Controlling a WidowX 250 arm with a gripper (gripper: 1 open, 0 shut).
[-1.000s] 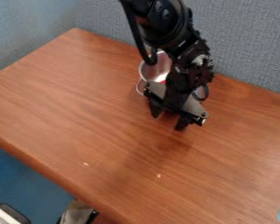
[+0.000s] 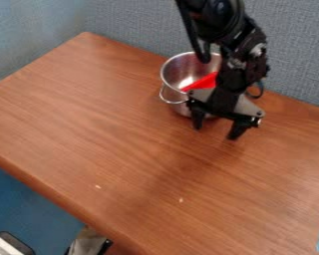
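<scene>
A steel pot (image 2: 177,75) with side handles stands near the back of the wooden table (image 2: 109,139). A red object (image 2: 201,82) shows inside or at the rim of the pot; I cannot tell which. My black gripper (image 2: 215,127) is low at the pot's right front, fingers apart and open, partly covering the pot. Nothing clearly shows between its fingers.
A grey padded wall runs behind the table. The left and front of the table are clear. Below the table's front left edge are blue floor and some items at the bottom corner.
Over the last second my arm shifted to the right, uncovering more of the pot and the red object.
</scene>
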